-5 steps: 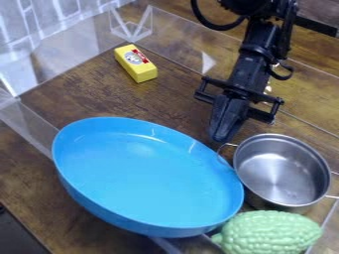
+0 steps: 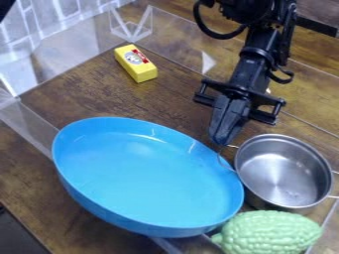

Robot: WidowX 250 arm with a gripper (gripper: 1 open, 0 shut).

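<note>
My black gripper [image 2: 223, 127] points down at the wooden table, between a large blue round tray [image 2: 146, 179] and a steel pot [image 2: 281, 179], its tips close by the near rims of both. It looks shut, with nothing visible between its fingers, though the tips are small and dark. The tray fills the lower left. The pot stands at the right.
A yellow box [image 2: 135, 63] lies at the back left. A green corn-like item [image 2: 265, 234] sits at the bottom right. Clear side panels border the table. Bare wood [image 2: 93, 94] lies between the box and the tray.
</note>
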